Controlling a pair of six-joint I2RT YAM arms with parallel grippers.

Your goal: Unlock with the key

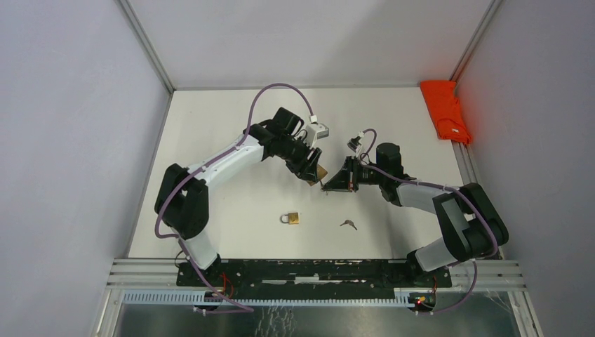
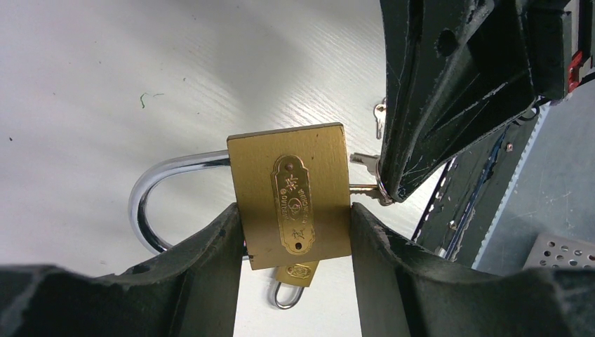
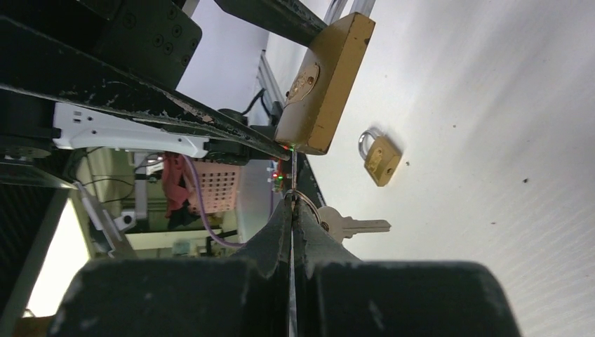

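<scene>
A large brass padlock [image 2: 254,175] with a steel shackle [image 2: 140,200] is gripped by its body in my left gripper, above the table. My right gripper is shut on a key [image 3: 294,172] at the padlock's end face. In the left wrist view this key's thin shaft [image 2: 361,187] meets the padlock's side; how deep it sits cannot be told. A second key [image 3: 361,226] dangles from a shared ring [image 3: 309,203]. One shackle leg runs behind a left finger, so whether it is free of the body is hidden.
A small brass padlock [image 1: 293,218] lies on the table below the grippers, with loose keys [image 1: 349,225] to its right. An orange-red cloth [image 1: 445,112] rests at the far right corner. The table's back and left are clear.
</scene>
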